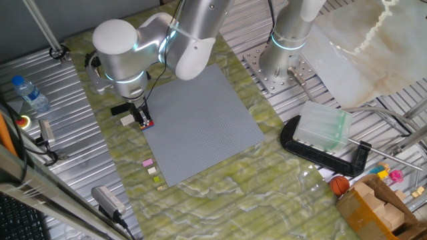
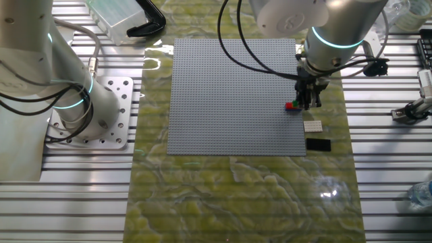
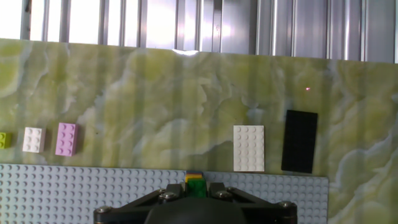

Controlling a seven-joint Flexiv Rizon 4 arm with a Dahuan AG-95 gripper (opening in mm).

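Observation:
At the grey baseplate's (image 1: 203,127) edge, my gripper (image 1: 144,123) points down over a small group of coloured bricks. In the wrist view a green brick (image 3: 196,187) sits between the fingers, which close in on both its sides; yellow-orange and dark pieces show just beyond it. A red brick (image 2: 289,106) lies beside the fingertips on the plate in exterior view 2. Whether the green brick is fully seated cannot be seen. Off the plate lie a white brick (image 3: 249,148), a black one (image 3: 300,141), a pink one (image 3: 66,139), a smaller white one (image 3: 33,140) and a lime one (image 3: 4,140).
Most of the baseplate is bare. A black clamp (image 1: 320,157) with a clear box (image 1: 323,125) stands at the right, near a cardboard box (image 1: 373,212) and a small basketball (image 1: 339,185). A water bottle (image 1: 31,93) is at the far left. Cables hang along the arm.

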